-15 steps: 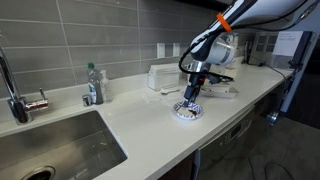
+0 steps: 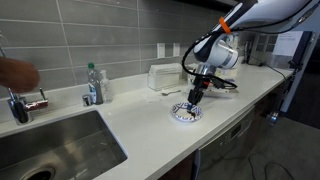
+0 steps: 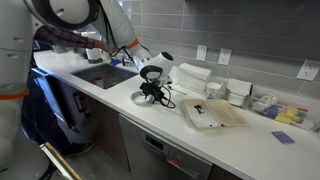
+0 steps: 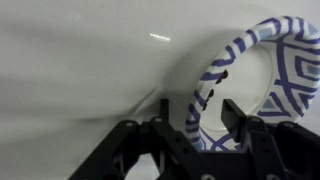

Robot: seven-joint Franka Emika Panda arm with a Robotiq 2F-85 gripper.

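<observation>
A round plate (image 4: 298, 65) with a blue-and-white patterned rim fills the right of the wrist view. In exterior view 1 this plate (image 2: 181, 115) lies on the white counter, and exterior view 2 shows the plate (image 3: 141, 97) partly behind the arm. My gripper is partly open over the plate's left edge. The rim passes through the gap between its dark fingers, one over the plate's inner side and the other outside it. Contact with the rim cannot be made out.
A sink (image 2: 60, 150) and a bottle (image 2: 94, 85) are left of the plate in exterior view 1. Exterior view 2 has a shallow tray (image 3: 208, 114) with items to the arm's right. A blurred brown shape (image 2: 18, 73) intrudes at exterior view 1's left edge. Counter between sink and plate is clear.
The brown shape has appeared at the left edge of exterior view 1. My gripper stays close to the plate, with only a slight shift; the plate looks unmoved.
</observation>
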